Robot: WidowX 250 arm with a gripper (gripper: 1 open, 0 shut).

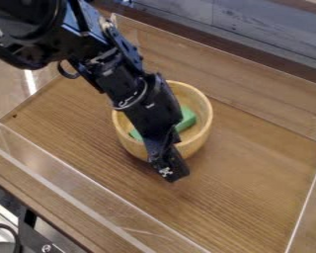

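A round yellow bowl (197,111) sits on the wooden table, largely behind my arm. Inside it lies a green block (186,120), partly hidden by the gripper. My black gripper (172,168) hangs at the bowl's front edge, open, its tips reaching down just past the near rim. Whether the fingers touch the bowl or table is hard to tell.
The wooden table (253,188) is clear to the right and front. A grey plank wall (253,30) runs along the back. A metal fixture with a cable is at the bottom left.
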